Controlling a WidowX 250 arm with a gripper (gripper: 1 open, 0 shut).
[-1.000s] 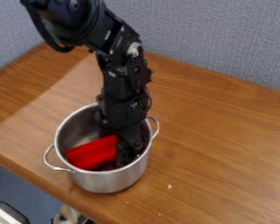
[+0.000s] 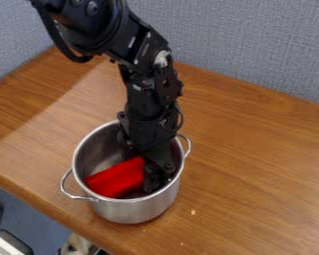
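A silver pot [image 2: 133,208] with two wire handles stands near the front left of the wooden table. A red object [image 2: 115,181] lies inside it. My black gripper [image 2: 152,167] reaches down into the pot, just right of and partly over the red object. Its fingers are dark against the dark interior, so whether they are shut on the red object is unclear.
The wooden table [image 2: 255,179] is bare to the right of and behind the pot. A grey wall [image 2: 242,45] runs along the back. The table's front edge passes just left of and below the pot.
The pot, the red object and my gripper have shifted slightly to the right and down together over the last second.
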